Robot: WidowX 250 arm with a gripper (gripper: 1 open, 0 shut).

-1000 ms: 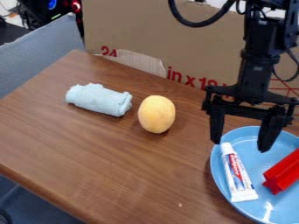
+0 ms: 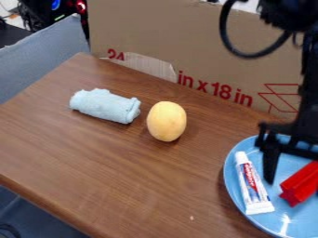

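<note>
My black gripper (image 2: 285, 153) hangs at the right edge, partly out of frame, open over the blue plate (image 2: 288, 218). A white toothpaste tube (image 2: 251, 184) lies on the plate's left side, beside a red object (image 2: 302, 183). On the wooden table to the left are a yellow egg-shaped object (image 2: 166, 122) and a rolled pale blue cloth (image 2: 104, 105).
A cardboard box (image 2: 187, 51) stands along the back of the table (image 2: 125, 172). A grey padded surface (image 2: 37, 84) borders it on the left. The middle and front left of the tabletop are clear.
My gripper has moved to the right over the plate, now partly leaving the frame. The objects on the table and plate look unmoved.
</note>
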